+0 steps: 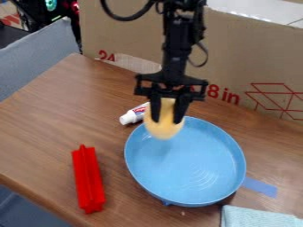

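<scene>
My gripper [165,103] is shut on a pale yellow, rounded object [164,124], held upright over the back-left rim of a light blue plate [187,167]. A white toothpaste tube [133,114] lies on the wooden table behind the plate, partly hidden by the held object. The arm is slightly blurred.
A red elongated object [88,178] lies left of the plate. A folded pale blue cloth [258,219] is at the front right, and blue tape [260,187] shows beside the plate. A cardboard panel [260,62] stands along the back. The table's back-left part is clear.
</scene>
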